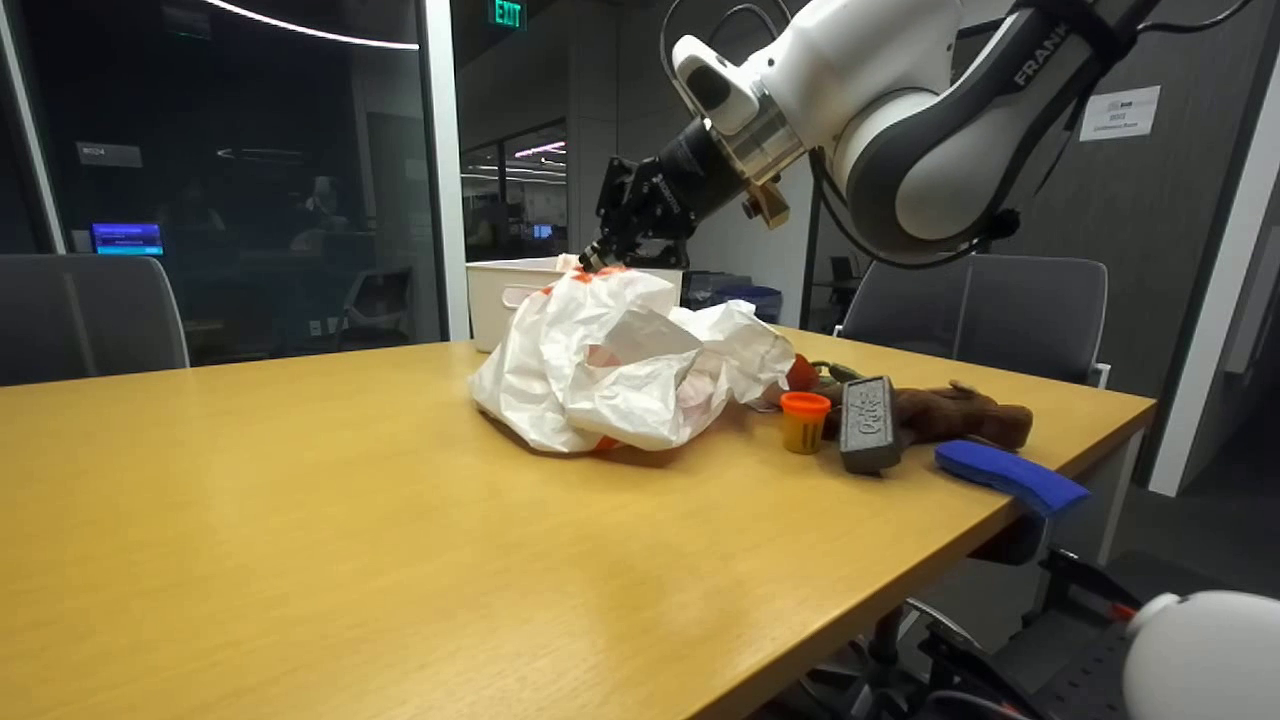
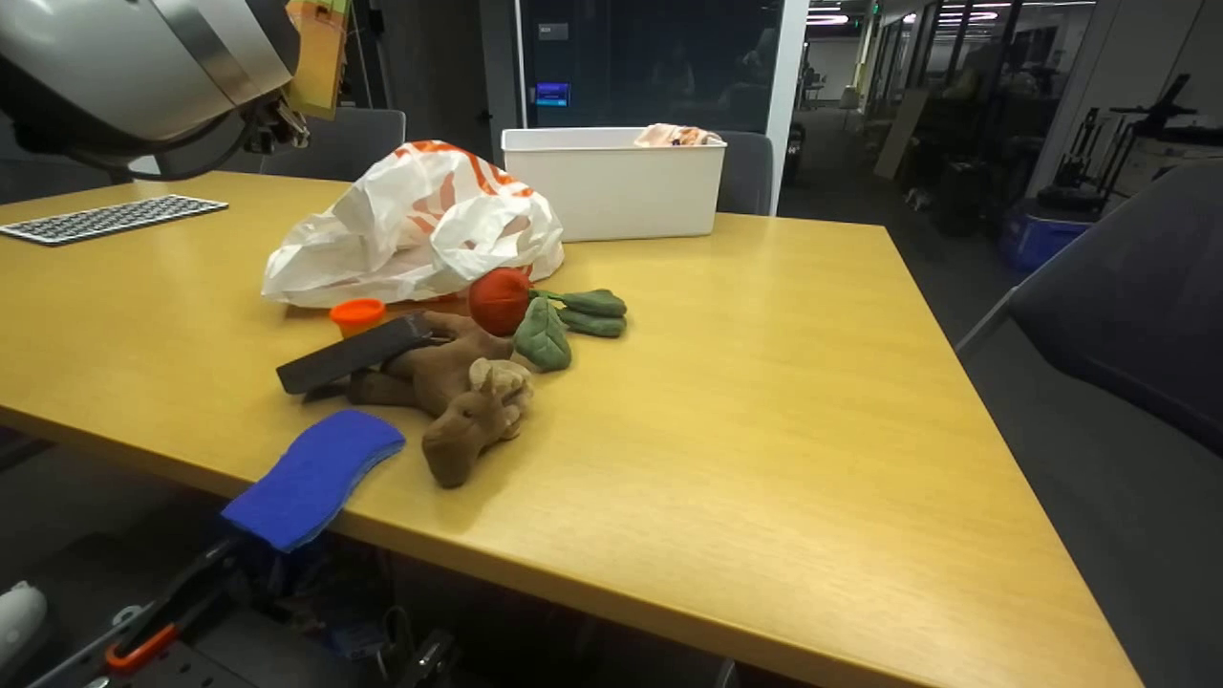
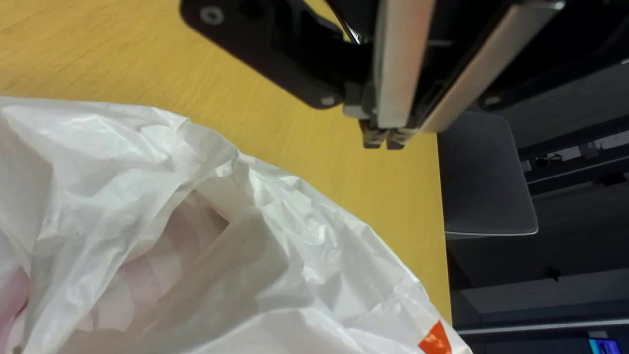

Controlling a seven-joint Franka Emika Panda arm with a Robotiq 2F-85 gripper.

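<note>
A crumpled white plastic bag point(image 1: 624, 360) with orange print rests on the table; the same bag point(image 2: 424, 235) stands left of the bin in exterior view 2. In exterior view 1 my gripper point(image 1: 591, 257) is at the bag's top. The wrist view shows my gripper shut, its fingertips together and nothing visible between them. Bare table appears behind the tips, with the bag point(image 3: 295, 253) spreading below them in the picture. Something pink and white shows through the bag's opening. Exterior view 2 does not show my fingers.
A white bin point(image 2: 613, 189) with cloth in it stands behind the bag. Close to the bag lie an orange-lidded tub point(image 1: 804, 420), a dark eraser point(image 1: 870, 422), a brown plush animal point(image 2: 459, 424), a red plush vegetable point(image 2: 501, 300) and a blue cloth point(image 2: 315, 476). Table at right is clear.
</note>
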